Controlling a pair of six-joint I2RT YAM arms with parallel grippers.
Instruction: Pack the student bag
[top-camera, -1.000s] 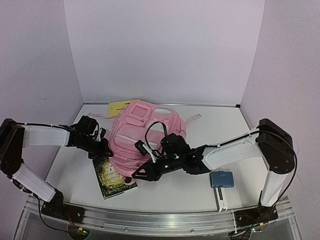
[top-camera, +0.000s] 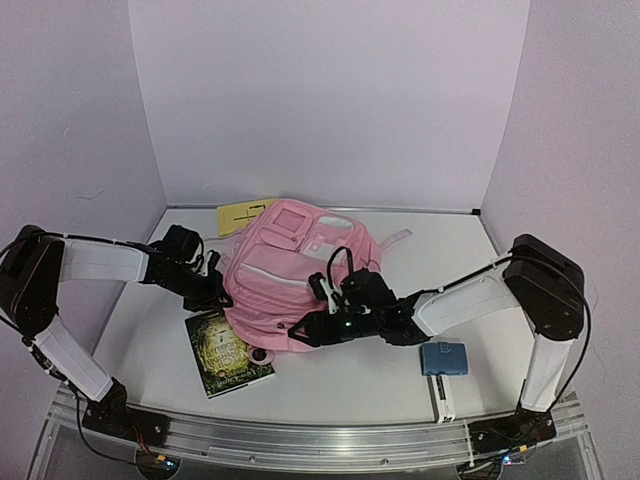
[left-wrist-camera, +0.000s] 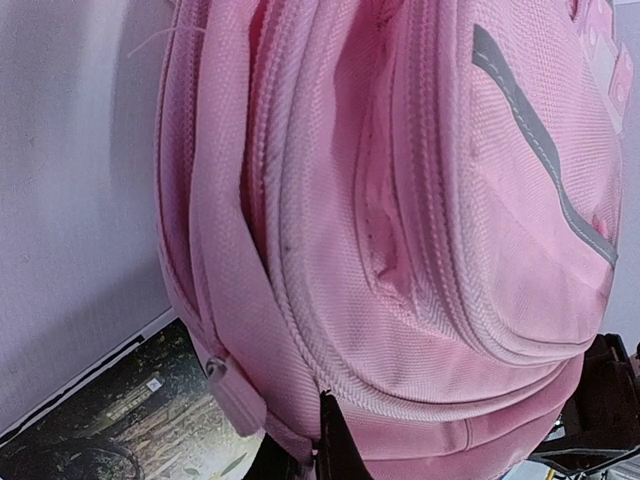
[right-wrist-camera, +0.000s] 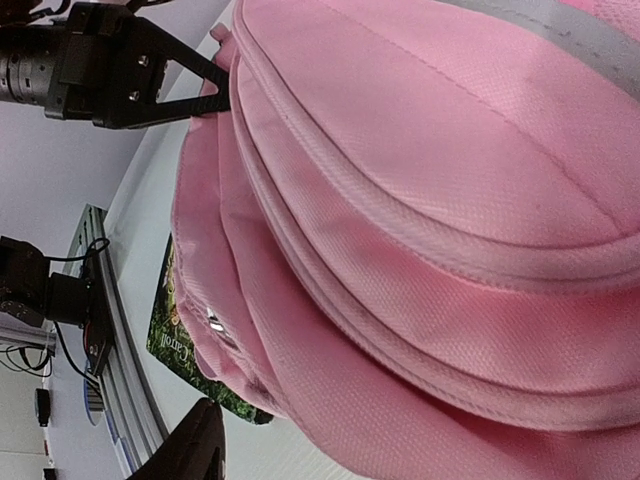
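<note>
The pink student bag (top-camera: 285, 245) lies at mid-table, its front edge sagging toward me. My left gripper (top-camera: 222, 292) is shut on the fabric at the bag's left edge; the left wrist view shows its fingers (left-wrist-camera: 335, 440) meeting at the pink cloth. My right gripper (top-camera: 300, 328) is at the bag's front edge. One finger (right-wrist-camera: 200, 450) shows far left in the right wrist view, so the fingers stand apart; bag cloth hides the other finger. A dark book with a gold cover (top-camera: 225, 360) lies partly under the bag's front left corner.
A yellow notebook (top-camera: 238, 218) pokes out behind the bag. Toward the front right lie a blue wallet-like item (top-camera: 444, 358) and a slim white item (top-camera: 442, 400). Table is clear right of the bag and at the front middle.
My right gripper has shifted right along the bag's front edge. The left gripper and the bag have moved slightly right, and the left gripper stays at the bag's edge.
</note>
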